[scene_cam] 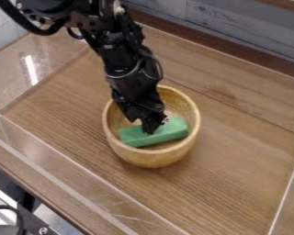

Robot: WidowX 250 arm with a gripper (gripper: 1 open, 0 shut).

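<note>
A light wooden bowl (157,156) sits at the middle of the table with a green block (158,135) lying inside it. My black gripper (147,116) reaches down from the upper left into the bowl, its tips just above or at the back side of the green block. The dark fingers overlap, so I cannot tell how far they stand apart or whether they touch the block.
The wooden table (235,174) is clear to the right of the bowl and at the left. A grey wall or ledge runs along the back. Dark cables and hardware are at the lower left, off the table's edge.
</note>
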